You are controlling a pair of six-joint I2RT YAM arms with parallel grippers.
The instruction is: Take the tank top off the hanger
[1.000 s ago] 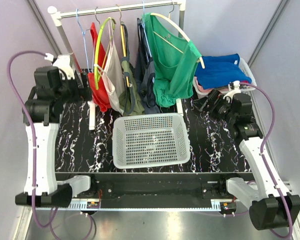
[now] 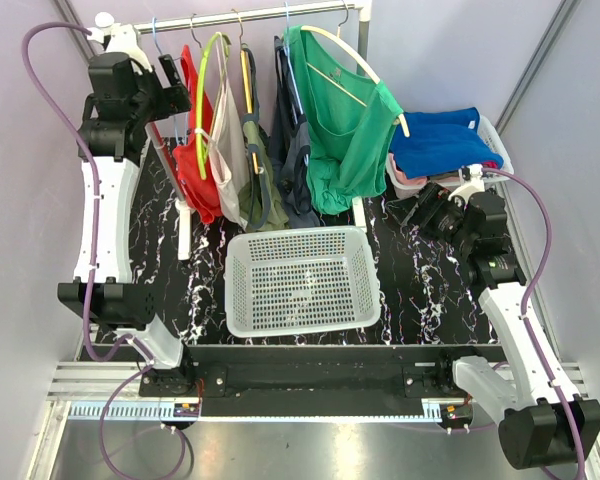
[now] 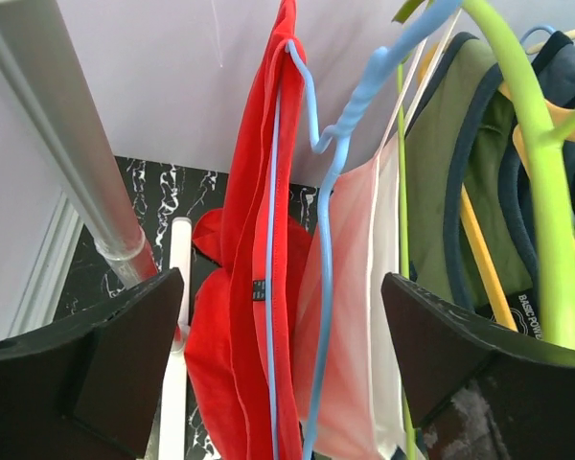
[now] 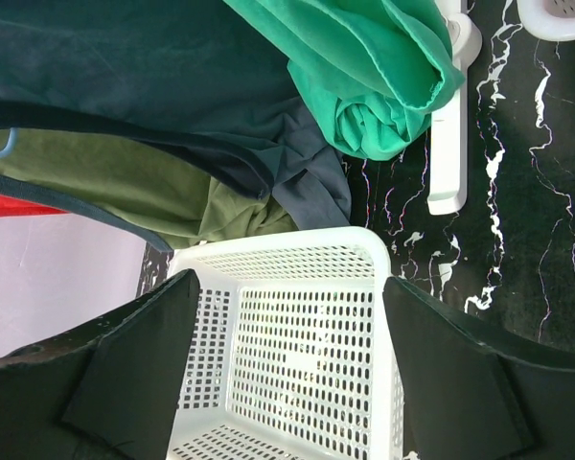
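The red tank top (image 2: pixel 197 170) hangs at the left end of the rack. In the left wrist view its red cloth (image 3: pixel 235 321) drapes from the blue hanger (image 3: pixel 326 244), upright between my parted fingers. My left gripper is open, holding nothing; in the top view it is high up beside the hanger's upper part. Low over the right side of the table, my right gripper is also open and empty, aimed toward the white basket (image 4: pixel 374 259).
Crowding close on the right are a green hanger (image 3: pixel 532 144) and a pale garment (image 3: pixel 350 287). Olive, dark and green (image 2: pixel 345 130) garments follow along the rail (image 2: pixel 260 15). A bin with folded blue cloth (image 2: pixel 435 145) stands back right. The rack's post (image 3: pixel 77 125) is left of the red top.
My left arm has swung up and right, bringing its gripper to the blue hanger. The right arm has barely shifted; garments hang much as before.
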